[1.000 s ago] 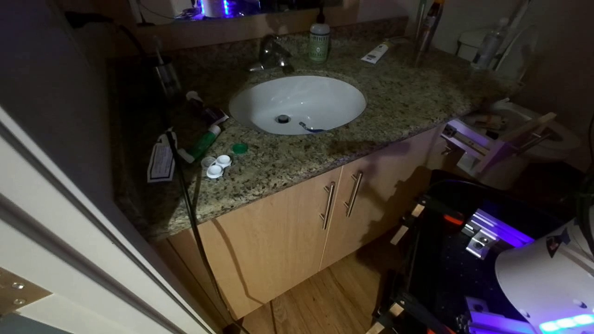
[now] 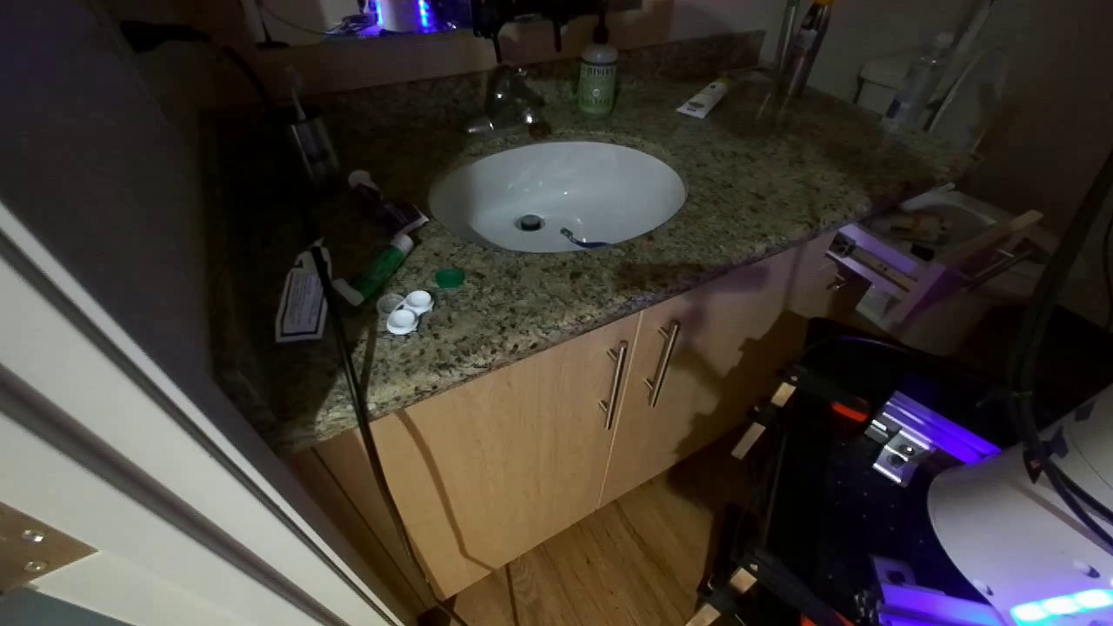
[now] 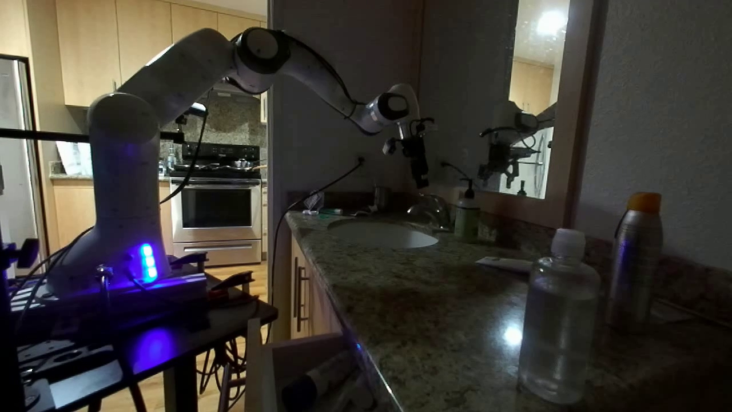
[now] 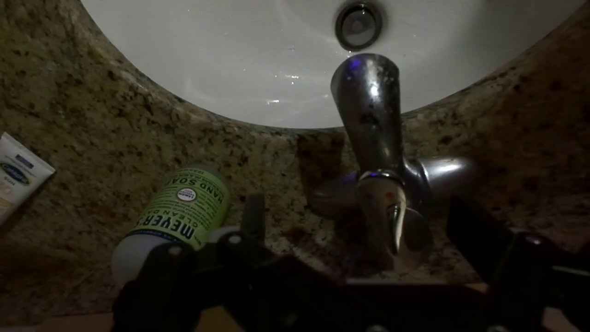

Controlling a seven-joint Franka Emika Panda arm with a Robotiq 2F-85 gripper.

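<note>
My gripper stands open above the back of the sink, its two dark fingers spread on either side of the chrome faucet's rear part in the wrist view. Nothing is held between them. Exterior view 2 has the gripper pointing down over the faucet, apparently a little above it. Only dark tips of the gripper show at the top edge of exterior view 1. The white oval sink lies in front of the faucet, with a dark-handled toothbrush inside.
A green-labelled soap bottle stands close beside the gripper. A white tube lies farther right. Left of the sink are a green tube, a contact lens case and a metal cup. A clear bottle stands on the counter's far end.
Dark gripper tips now show at the top of exterior view 1, above the faucet, where none showed before. The arm's cables at the right have shifted. The counter objects lie unchanged.
</note>
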